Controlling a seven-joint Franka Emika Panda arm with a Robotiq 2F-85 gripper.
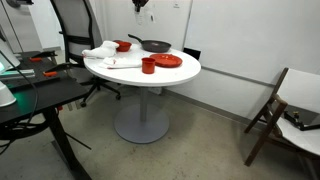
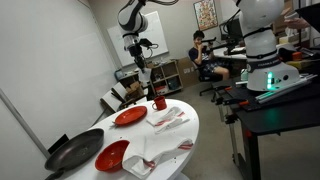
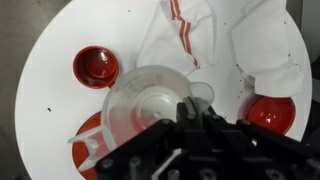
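Observation:
In the wrist view, a clear measuring cup hangs below my gripper, which is shut on its rim side. Its spout handle part points to the lower left. The cup is in the air above the round white table, also visible as a pale shape under the gripper in exterior view 2. Exterior view 1 shows the gripper at the top edge, well over the tabletop. The inside of the cup looks empty, though the view is partly blocked by the gripper.
On the white table stand a red mug, a red plate, a black pan and a red bowl. A striped towel and another white cloth lie there too. A chair stands apart at right.

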